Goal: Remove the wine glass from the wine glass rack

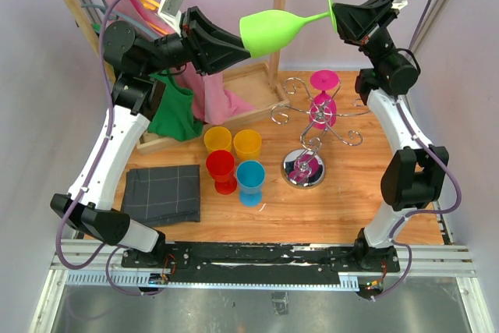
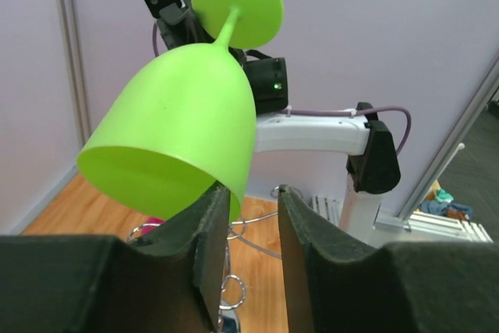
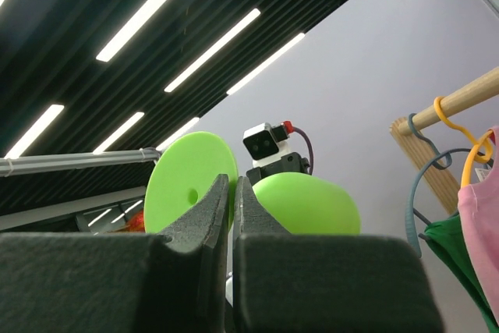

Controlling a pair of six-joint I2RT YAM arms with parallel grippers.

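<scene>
Off the rack, a lime-green wine glass [image 1: 269,31] hangs sideways in the air between my two arms. Its round foot [image 3: 191,177] is pinched at the edge by my right gripper, which is shut on it. At the bowl's mouth is my left gripper, partly open; the rim edge shows in the gap between its fingertips, with the left finger [image 2: 209,232] overlapping the rim. The metal wine glass rack [image 1: 320,113] stands below on the table, with one pink glass [image 1: 324,80] on it.
Yellow cups [image 1: 248,144], a red cup [image 1: 221,169] and a blue cup [image 1: 250,180] stand left of the rack. A folded dark cloth [image 1: 161,195] lies at left. Behind is a wooden clothes rack [image 1: 281,5]. The table's right front is clear.
</scene>
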